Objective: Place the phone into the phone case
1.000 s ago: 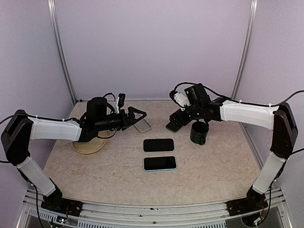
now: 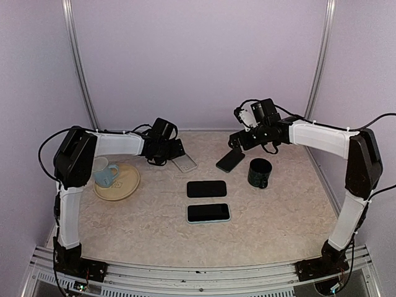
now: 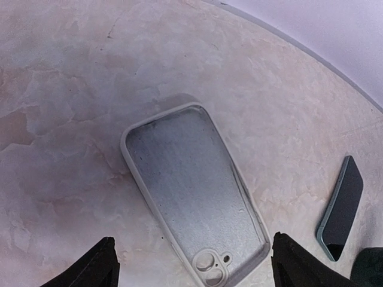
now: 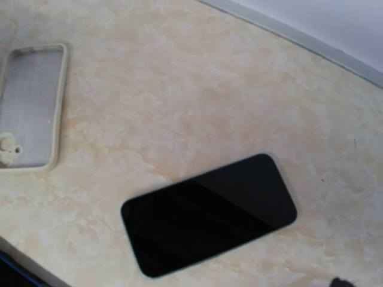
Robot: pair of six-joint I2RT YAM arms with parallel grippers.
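Note:
An empty pale, clear-backed phone case lies open side up at the back of the table. My left gripper is over its far left part in the top view. In the left wrist view its dark fingers stand wide apart on either side of the case's lower end, with nothing held. The dark phone lies flat to the right of the case, screen up. Above that phone's far end is my right gripper, open and empty; only one fingertip shows at the edge of its wrist view.
Two more phones, a black one and a pale-rimmed one, lie mid-table. A dark green mug stands right of the dark phone. At left, a blue mug sits on a wooden plate. The front is clear.
The left arm has swung back, its gripper turning over the case and coming nearer to it. My right gripper has moved slightly right and back, uncovering more of the dark phone.

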